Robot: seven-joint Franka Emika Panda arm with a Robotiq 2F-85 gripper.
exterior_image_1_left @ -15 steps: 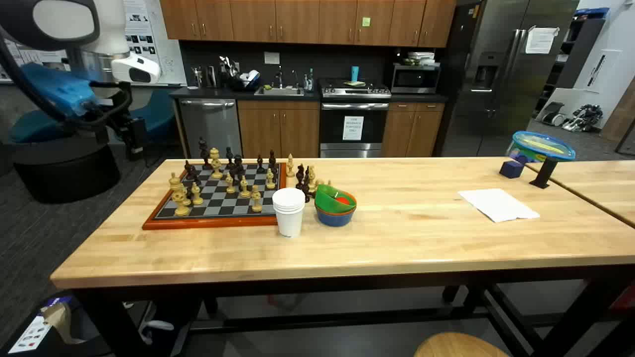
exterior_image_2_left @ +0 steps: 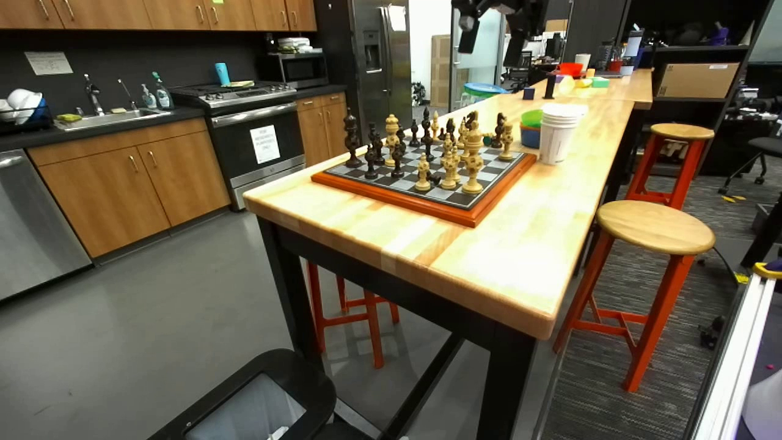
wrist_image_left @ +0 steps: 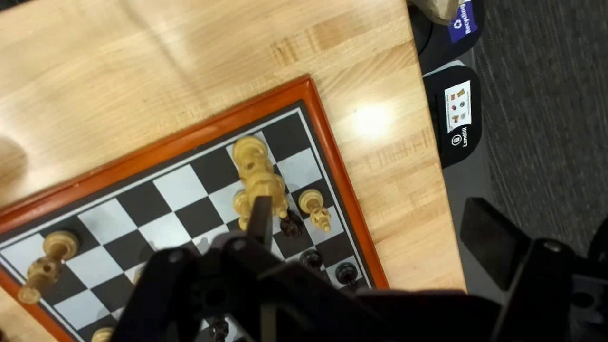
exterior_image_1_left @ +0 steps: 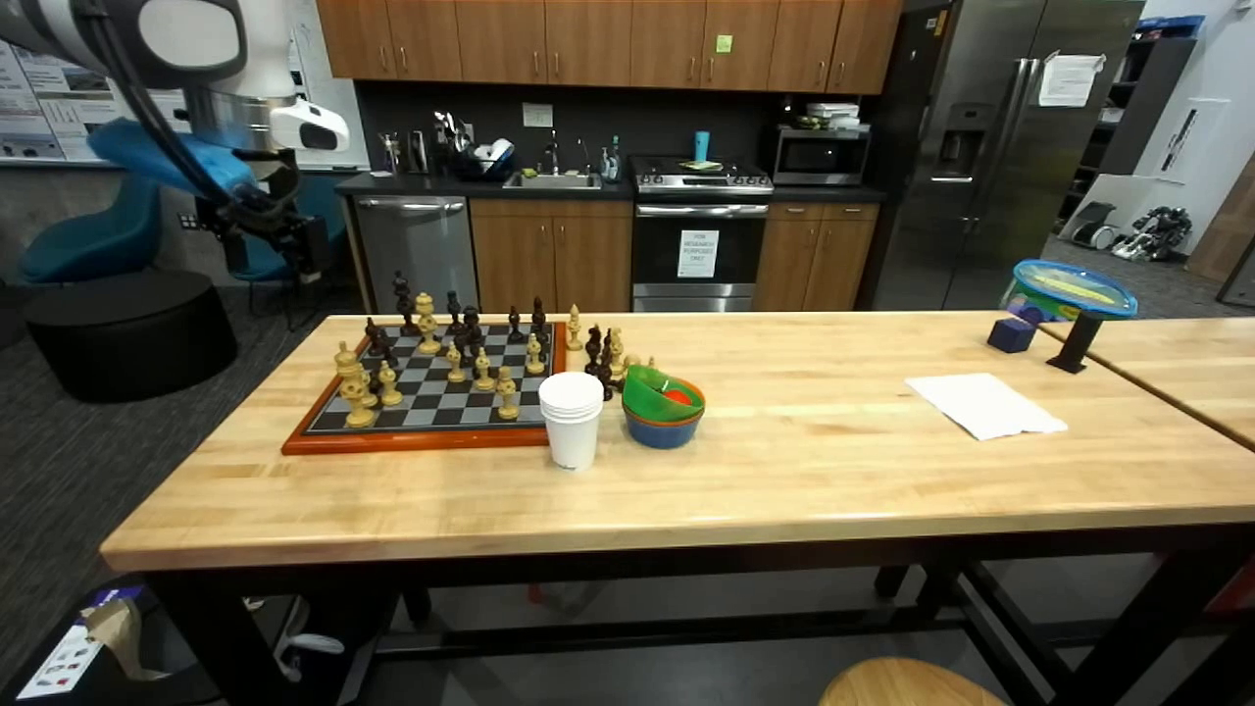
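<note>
My open gripper has nothing between its fingers. In the wrist view, one dark finger (wrist_image_left: 261, 222) overlaps the near end of a tall light chess piece (wrist_image_left: 259, 171); the other lies over the floor past the table edge. In exterior view 2 the gripper (exterior_image_2_left: 492, 43) hangs high above the board, and in exterior view 1 the gripper (exterior_image_1_left: 308, 249) is left of and above it. Light and dark pieces stand on the chessboard (exterior_image_1_left: 418, 442), which has an orange-brown rim. A small light pawn (wrist_image_left: 315, 209) stands beside the tall piece. The gripper body hides part of the board.
Stacked white cups (exterior_image_1_left: 572, 424) stand at the board's front right corner, with green and blue bowls (exterior_image_1_left: 662, 431) beside them. Several pieces are off the board behind the cups. White paper (exterior_image_1_left: 985, 406) lies farther right. The table's middle right is clear.
In exterior view 1, the arm and gripper have shifted right, toward the board, and the gripper sits slightly higher. The board, pieces, cups and bowls look unmoved.
</note>
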